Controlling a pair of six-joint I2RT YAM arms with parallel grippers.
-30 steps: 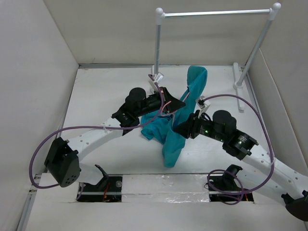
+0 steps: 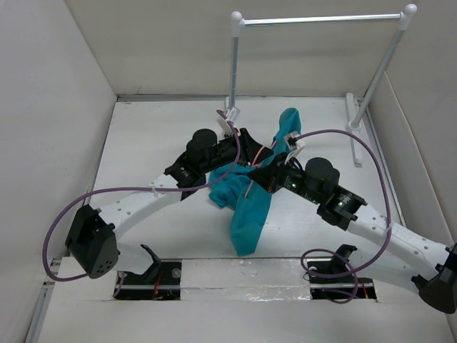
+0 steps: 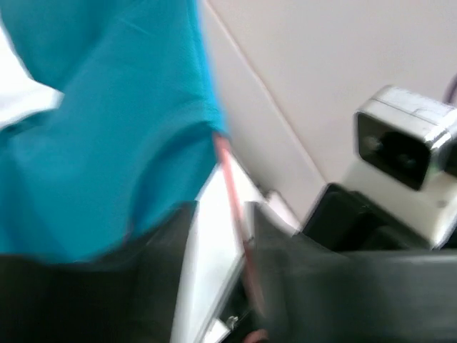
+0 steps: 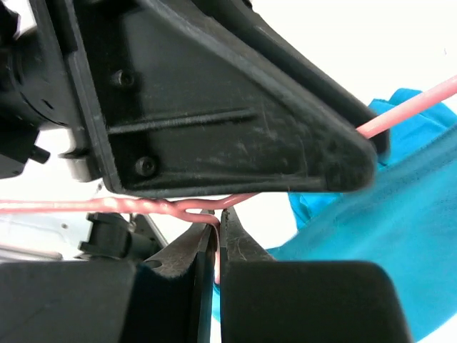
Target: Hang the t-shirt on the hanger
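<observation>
A teal t-shirt (image 2: 250, 219) lies draped in the middle of the floor, with a pink hanger (image 4: 407, 107) in it. My left gripper (image 2: 263, 153) is at the shirt's upper middle, over the pink hanger; whether its fingers are fully closed is unclear, and they are blurred in the left wrist view. My right gripper is shut on the pink hanger wire near its bend, just beside the left gripper's black finger (image 4: 235, 136). The shirt (image 3: 121, 121) hangs along the hanger, its upper end reaching toward the back.
A white rack with a top bar (image 2: 321, 19) stands at the back, its foot (image 2: 355, 128) on the right. White walls enclose both sides. The floor left of the shirt is clear.
My right gripper has moved up and left to the hanger beside the left gripper. The shirt's top and lower end have shifted slightly. The left arm is almost still.
</observation>
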